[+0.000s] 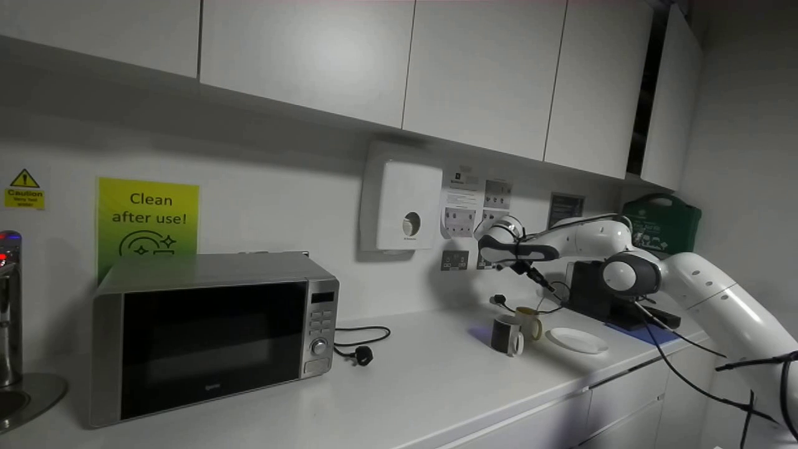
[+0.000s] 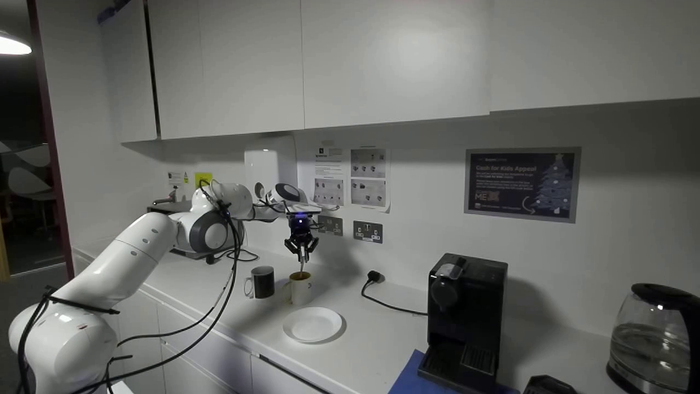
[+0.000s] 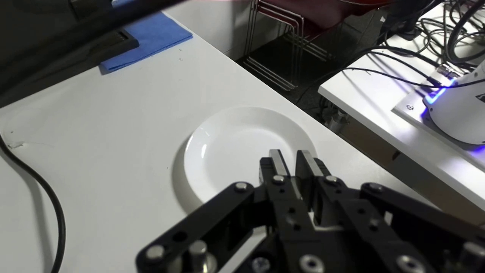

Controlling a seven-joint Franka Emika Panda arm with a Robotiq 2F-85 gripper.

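My gripper (image 2: 302, 258) points down over a pale mug with a tan inside (image 2: 300, 289). Its fingers (image 3: 279, 163) are nearly together, shut on a thin utensil (image 2: 302, 268) that looks like a spoon or stirrer. The utensil's lower end drops into the mug's mouth and is hidden there. In the wrist view only a sliver shows between the fingers. Beside the pale mug stands a dark mug with a white handle (image 1: 505, 333). A white plate (image 3: 232, 154), empty, lies close to the mugs, toward the counter's front edge.
A black coffee machine (image 2: 462, 308) stands on a blue cloth (image 3: 157, 38), with a glass kettle (image 2: 656, 335) farther along. The microwave (image 1: 217, 337) is at the other end. A black plug (image 2: 374, 276) and its cable lie near the wall. Counter between microwave and mugs is mostly clear.
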